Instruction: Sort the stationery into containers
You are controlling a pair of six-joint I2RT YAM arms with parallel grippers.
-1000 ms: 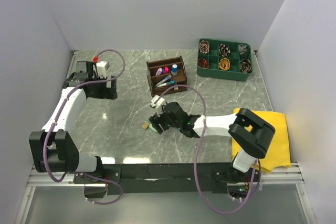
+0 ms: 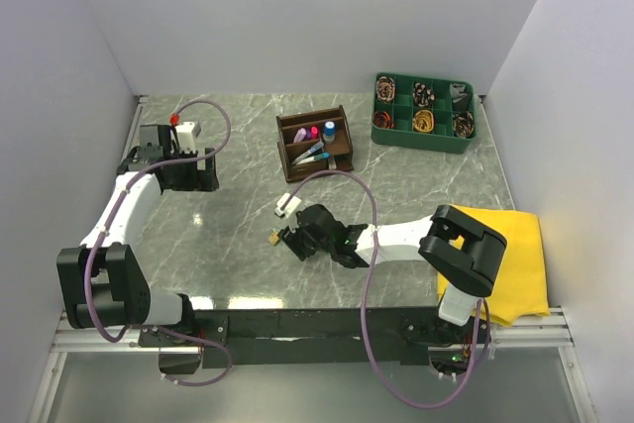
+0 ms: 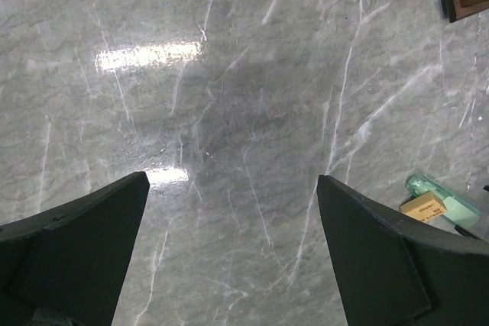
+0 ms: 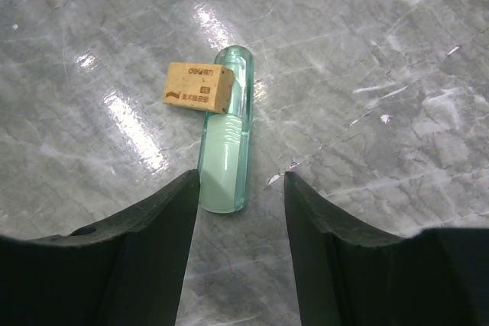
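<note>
A pale green translucent bar lies on the marble table with a small tan block across its upper part; both show at the lower right of the left wrist view. My right gripper is low over the bar's near end, fingers apart on either side, part open; whether they touch it is unclear. My left gripper stands open at the left of the table, nothing between its fingers. A wooden organizer (image 2: 345, 135) at the back centre holds pens, markers and a blue-capped bottle.
A green compartment box (image 2: 426, 143) with coiled bands stands at the back right. A yellow cloth (image 2: 520, 264) lies at the right under my right arm. The middle left of the table is clear.
My right gripper has moved slightly left and down over the green bar. My left arm has shifted slightly left.
</note>
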